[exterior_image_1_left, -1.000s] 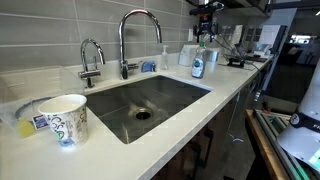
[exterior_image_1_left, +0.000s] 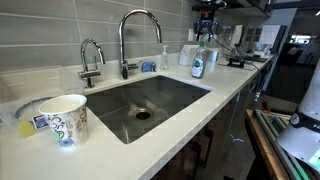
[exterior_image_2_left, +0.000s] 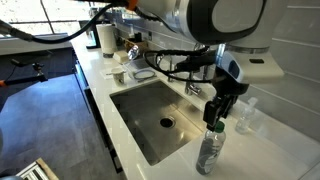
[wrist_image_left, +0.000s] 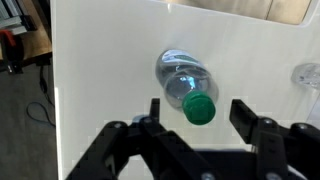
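A clear bottle with a green cap (wrist_image_left: 199, 108) stands upright on the counter, its transparent body (exterior_image_2_left: 210, 152) showing a printed label. Directly over the cap hangs my gripper, pointing down. Its black fingers (wrist_image_left: 240, 112) are spread to either side of the cap, with a gap on both sides and no contact visible. From exterior view 1, the bottle (exterior_image_1_left: 198, 66) is at the far end of the counter, below the small dark gripper (exterior_image_1_left: 204, 36).
The sink (exterior_image_1_left: 150, 105) lies beside the bottle, with a tall curved faucet (exterior_image_1_left: 124, 45) behind it. A patterned white cup (exterior_image_1_left: 66, 122) stands near the sink's other end. A clear soap bottle (exterior_image_2_left: 246, 115) is close to the gripper, towards the wall.
The gripper at the far end is slightly higher over the bottle than before. The bottle, the cup and the other counter items have not moved.
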